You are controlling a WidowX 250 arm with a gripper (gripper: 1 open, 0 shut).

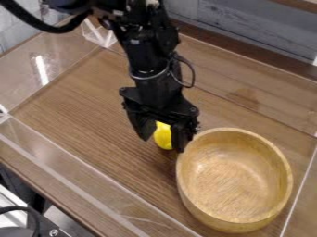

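My black gripper (161, 125) hangs over the middle of the wooden surface, its fingers apart around a yellow object (162, 138) that lies just left of a large round wooden bowl (235, 190). The fingers partly hide the yellow object, and whether they touch it I cannot tell. The bowl is empty.
The wooden surface (74, 120) is clear on the left. A white wire item (99, 32) stands at the back left, and a pale wall runs along the back right. A black cable lies at the lower left.
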